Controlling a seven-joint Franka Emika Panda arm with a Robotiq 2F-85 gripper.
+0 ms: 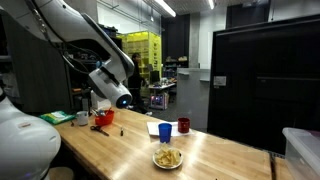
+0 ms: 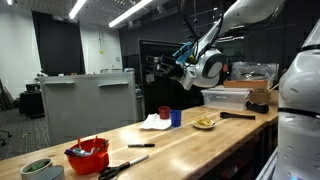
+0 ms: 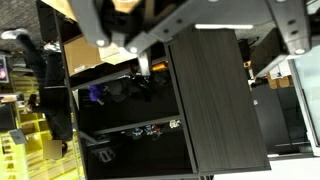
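Observation:
My gripper (image 2: pixel 154 66) is raised well above the table, tilted sideways and apart from every object on it. Its fingers (image 3: pixel 120 22) look spread in the wrist view, with nothing between them. On the table stand a blue cup (image 1: pixel 165 132) and a dark red mug (image 1: pixel 183 125), close together. A white bowl (image 1: pixel 167 158) with yellowish food sits nearer the front. By the cups lies a white cloth or paper (image 2: pixel 156 122). A red basket (image 2: pixel 88 155) holding several small items is at the table's far end from the bowl.
Black-handled utensils (image 2: pixel 122 168) lie beside the basket, near a pale round container (image 2: pixel 37 168). A clear storage bin (image 2: pixel 227 97) is past the bowl. The wooden table (image 1: pixel 110 153) is bare across much of its middle. Dark shelving (image 3: pixel 140 125) fills the wrist view.

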